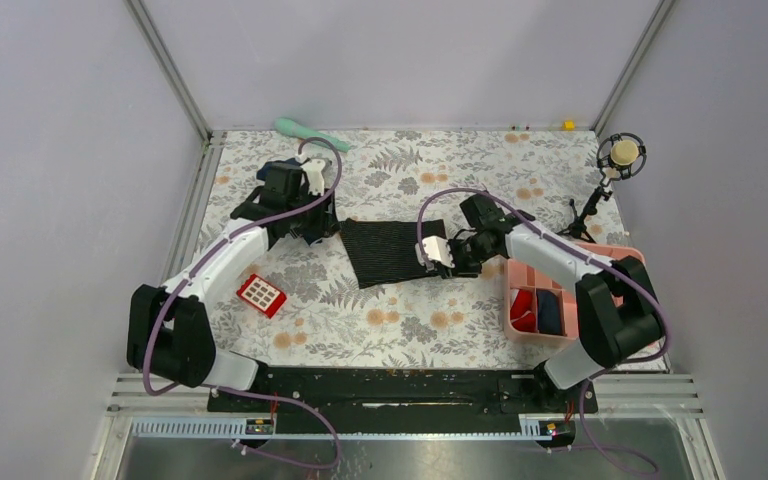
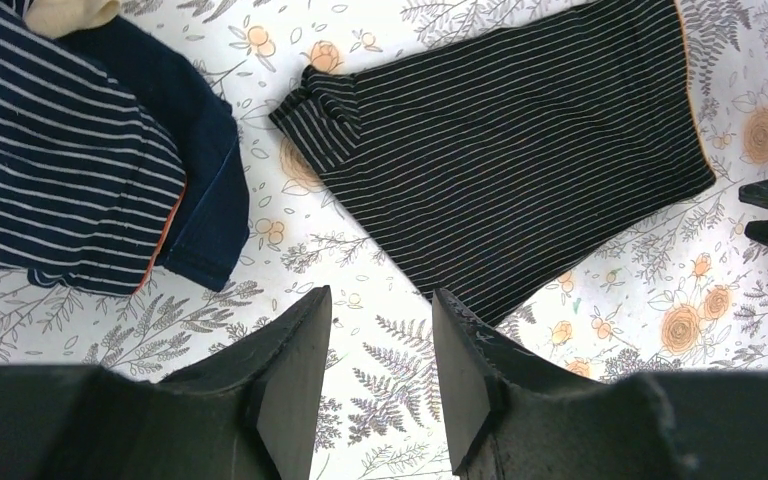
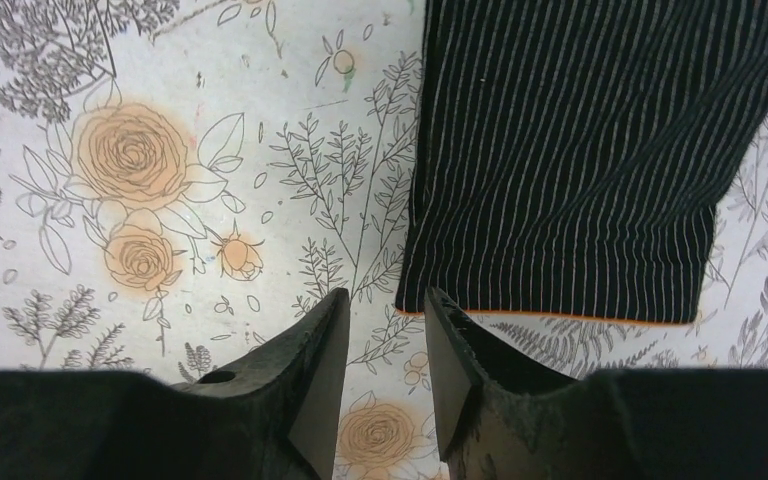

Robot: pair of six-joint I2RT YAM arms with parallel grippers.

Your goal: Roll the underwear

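Note:
Black pinstriped underwear (image 1: pixel 388 250) lies spread on the floral mat in the middle, one corner bunched up in the left wrist view (image 2: pixel 500 160). My left gripper is open above the mat, left of the cloth, with nothing between its fingers. My right gripper is open over the cloth's orange-trimmed lower edge (image 3: pixel 560 290), holding nothing. To the left lies a pile of navy and striped clothing (image 2: pixel 80 180), partly hidden under the left arm in the top view.
A pink divided bin (image 1: pixel 520 330) holding red and navy items sits at right, a microphone stand (image 1: pixel 590 210) behind it. A red keypad-like object (image 1: pixel 260 295) lies front left, a mint bottle-like object (image 1: pixel 310 133) at back. The front middle is clear.

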